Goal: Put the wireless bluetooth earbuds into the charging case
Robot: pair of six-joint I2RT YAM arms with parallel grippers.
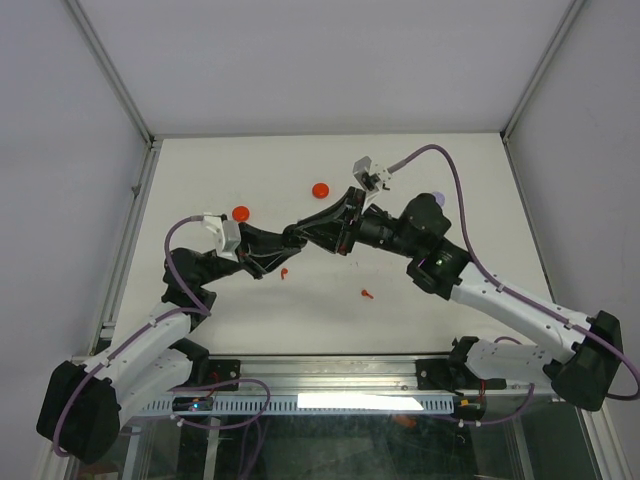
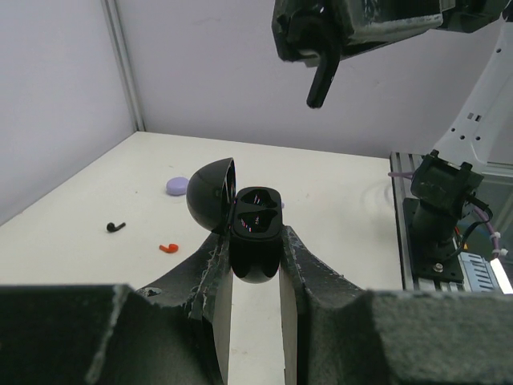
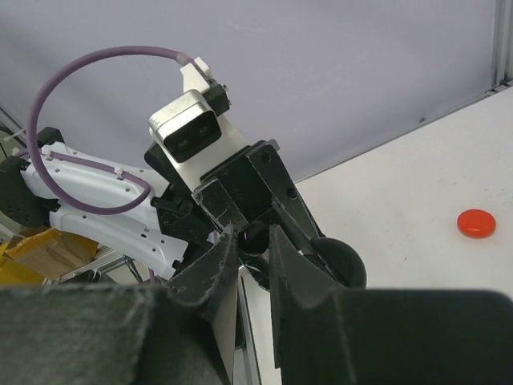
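My left gripper (image 1: 290, 240) is shut on the black charging case (image 2: 255, 245), whose lid (image 2: 211, 192) stands open in the left wrist view. My right gripper (image 1: 310, 230) meets it at the centre of the top view. In the right wrist view its fingers are shut on a small dark rounded piece (image 3: 253, 237), likely an earbud, near the case, which is partly hidden behind it. The piece does not sit inside a slot; it is held clear of the case.
On the white table (image 1: 200, 310) lie red discs (image 1: 320, 190), a lilac disc (image 1: 437, 197) and small red pieces (image 1: 367, 294), all apart from the grippers. The near middle of the table is mostly clear.
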